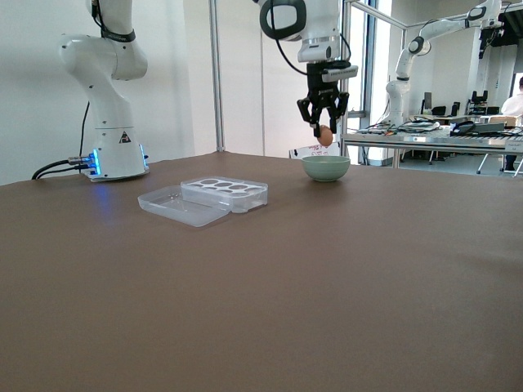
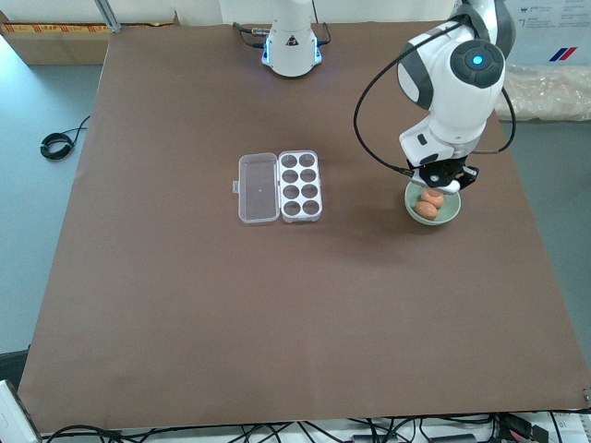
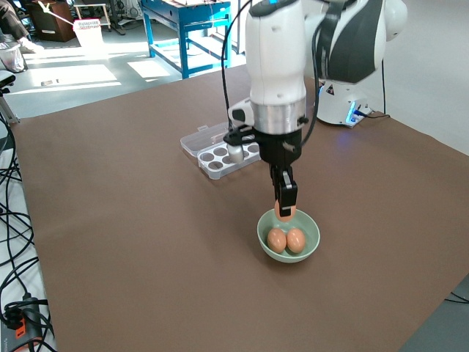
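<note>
My gripper (image 1: 324, 122) is shut on a brown egg (image 1: 326, 138), held just above a pale green bowl (image 1: 325, 168); in the right view it hangs over the bowl's back part (image 3: 310, 237). Two more brown eggs (image 3: 276, 240) lie in the bowl. In the left view the gripper (image 2: 443, 175) partly covers the bowl, and the held egg is hidden or hard to tell there. A clear egg box (image 2: 300, 189) lies open to the left of the bowl, its lid (image 2: 259, 188) flat beside the tray, its holes empty.
My own white base (image 2: 291, 51) stands at the back of the brown table (image 2: 277, 305). Cables lie along the table's edge. The front and middle of the table are clear.
</note>
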